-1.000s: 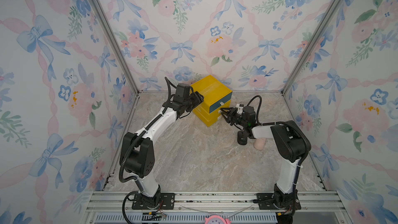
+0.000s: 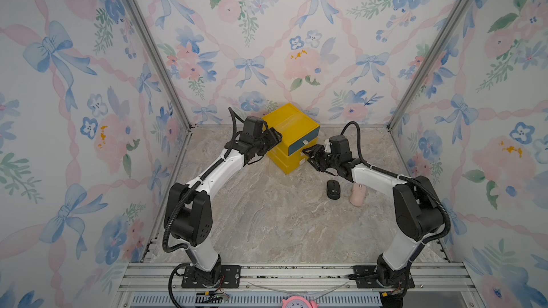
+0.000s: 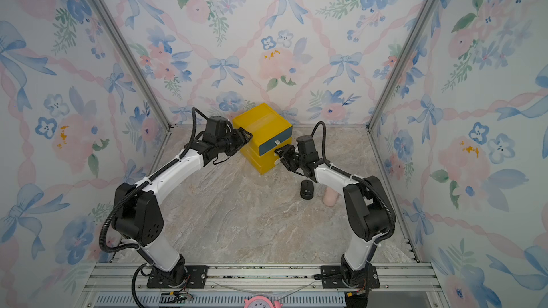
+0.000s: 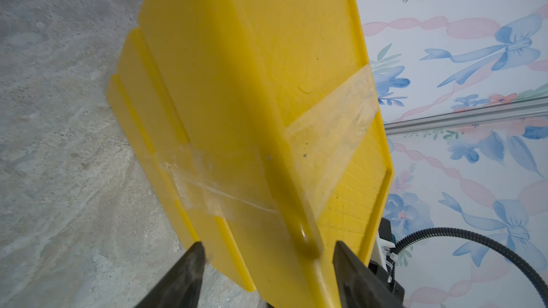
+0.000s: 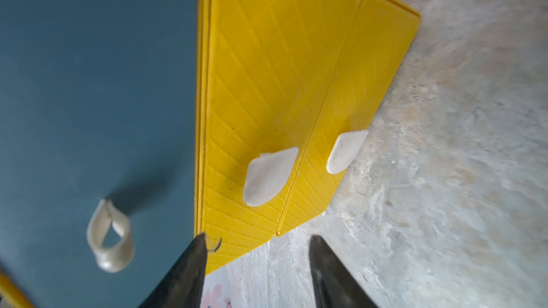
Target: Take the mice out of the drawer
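Observation:
A yellow drawer unit (image 2: pixel 288 119) with a dark blue front panel (image 5: pixel 114 108) stands at the back centre, white tabs on its closed fronts. My left gripper is open at its top left corner. My right gripper is part open in front of the blue drawer, beside its white loop handle (image 5: pixel 111 236), nothing between its fingers. A black mouse (image 2: pixel 333 190) and a pink mouse (image 2: pixel 358 194) lie on the floor below the right arm.
The marble floor (image 2: pixel 239 211) is clear at the front and left. Floral walls enclose the back and both sides, close behind the drawer unit.
My right arm has swung right and its gripper has risen toward the blue drawer front, uncovering more of both mice. The left arm has barely moved.

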